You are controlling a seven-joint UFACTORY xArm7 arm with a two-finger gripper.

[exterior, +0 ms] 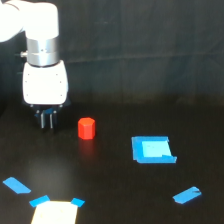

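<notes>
A small red block (87, 128) sits upright on the dark table, left of centre in the camera view. My white gripper (47, 121) points down to the left of it, clear of the block. Two dark fingers stand apart with a gap, and nothing shows between them. How high the fingertips are above the table is hard to tell in the dark.
To the right lies a pale square (156, 149) framed with blue tape. At the front left is a bright cream patch (55, 213) with blue tape at its corners. Loose tape strips (16, 185) lie flat at left and right. The centre is clear.
</notes>
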